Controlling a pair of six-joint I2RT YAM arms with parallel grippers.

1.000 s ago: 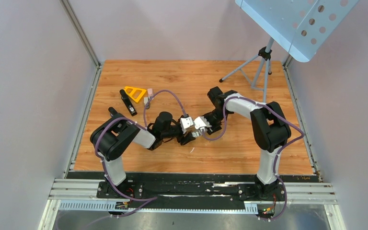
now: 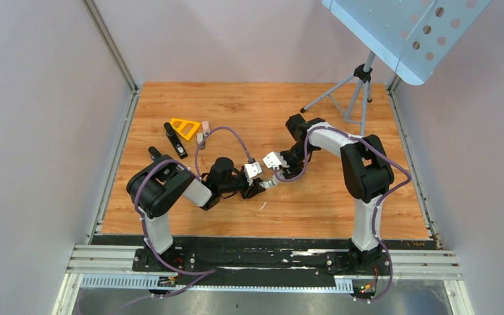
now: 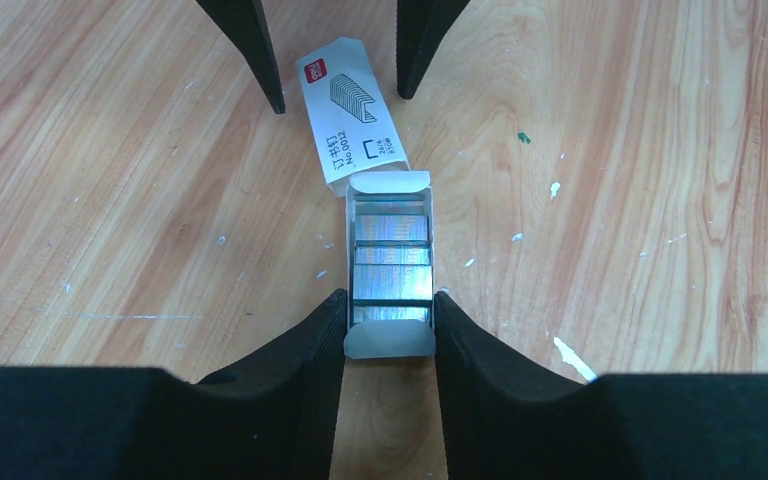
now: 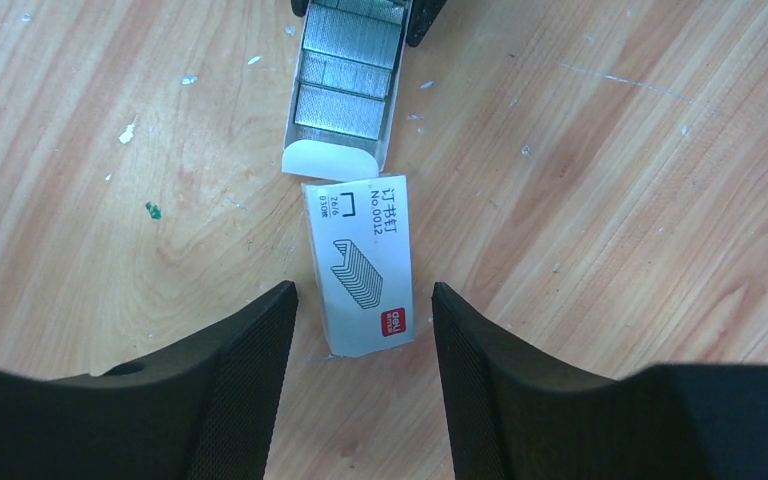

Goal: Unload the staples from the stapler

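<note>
An open box (image 3: 391,260) of silver staples stands between the fingertips of my left gripper, which is part open around its near end. Its white sleeve (image 4: 360,265), printed with a staple drawing, lies on the wood just beyond that box, touching its end. In the right wrist view my right gripper is open, its fingertips either side of the sleeve's lower end, apart from it. I cannot tell for sure whether the black stapler is among the dark items at the back left.
A yellow triangular object (image 2: 185,125), black tools (image 2: 174,139) and small pale blocks (image 2: 205,128) lie at the back left. A tripod (image 2: 357,92) stands at the back right. A white scrap (image 2: 263,205) lies in front. The back middle of the table is clear.
My right gripper has moved slightly back, away from the box, uncovering more of it in the top view. My left arm has shifted very slightly.
</note>
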